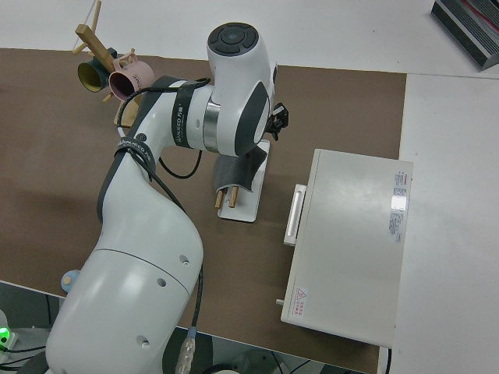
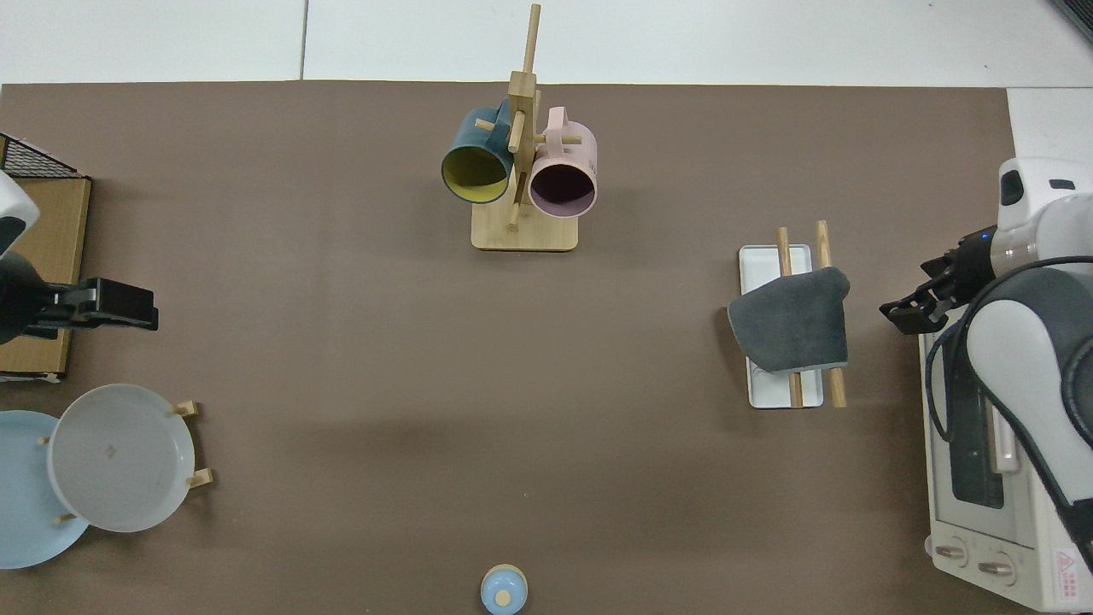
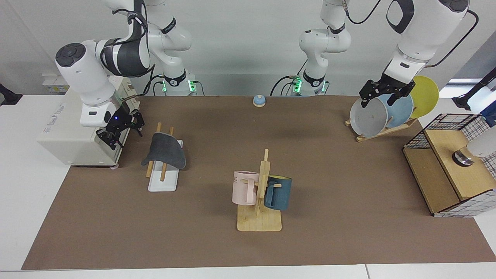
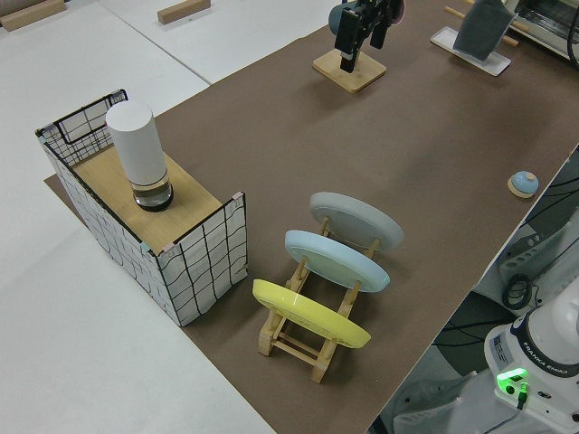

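A grey cloth lies draped over wooden rods on a white rack base, also seen as a cloth in the left view. My right gripper, at the right, is just beside and above the cloth, apart from it, with its fingers apart and nothing between them. My left gripper hangs at the left edge above the plates' side, near the wooden shelf, holding nothing visible.
A mug tree holds blue and pink mugs. Plates stand in a rack at lower left. A white oven sits by the right arm. A small blue object lies at the front. The middle is clear.
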